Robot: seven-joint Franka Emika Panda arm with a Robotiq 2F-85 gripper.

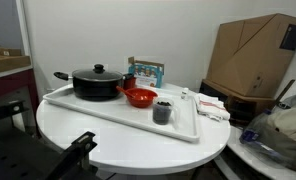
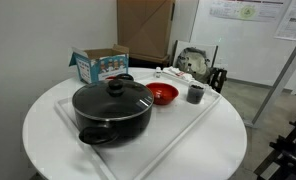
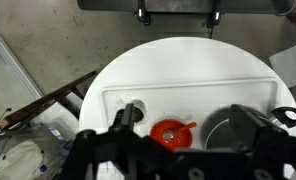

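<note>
My gripper is open above the round white table, its dark fingers wide apart with nothing between them. Below it in the wrist view lie a red bowl (image 3: 164,131) with a red utensil and a dark pot (image 3: 217,134), partly covered by the right finger. Exterior view 1 shows the black pot (image 1: 93,85) with its lid on, the red bowl (image 1: 141,98) beside it and a grey cup (image 1: 162,114) with dark contents to the right. These stand on a shallow white tray (image 1: 126,115). In exterior view 2 the cup (image 2: 195,95) sits to the right of the bowl.
Behind the pot stands a blue-and-brown printed box (image 2: 101,64). Folded white cloths (image 1: 212,107) lie by the table's right edge. A large cardboard box (image 1: 250,52) rises behind, off the table. The tray's front part and the table's near edge are clear.
</note>
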